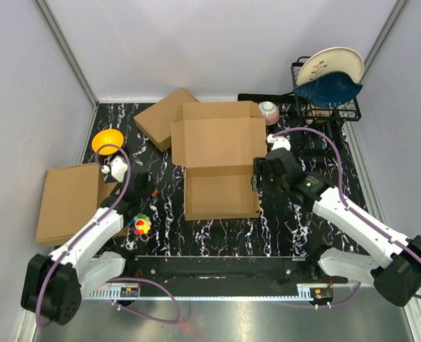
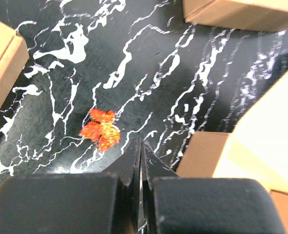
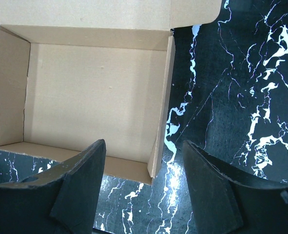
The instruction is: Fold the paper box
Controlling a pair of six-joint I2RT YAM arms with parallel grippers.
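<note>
The open paper box (image 1: 221, 194) sits in the middle of the dark marbled table, its side walls standing and its large lid panel (image 1: 217, 140) laid back toward the rear wall. My left gripper (image 1: 153, 189) is left of the box, apart from it; its fingers meet with nothing between them in the left wrist view. Over the box's front right corner, my right gripper is open. The right side wall (image 3: 164, 105) shows between its spread fingers in the right wrist view, and whether they touch it I cannot tell.
Closed cardboard boxes lie behind (image 1: 162, 120) and at the far left (image 1: 69, 203). An orange bowl (image 1: 108, 140), a colourful flower toy (image 1: 140, 224) and a small orange piece (image 2: 101, 130) are on the left. A dish rack (image 1: 327, 110) stands back right.
</note>
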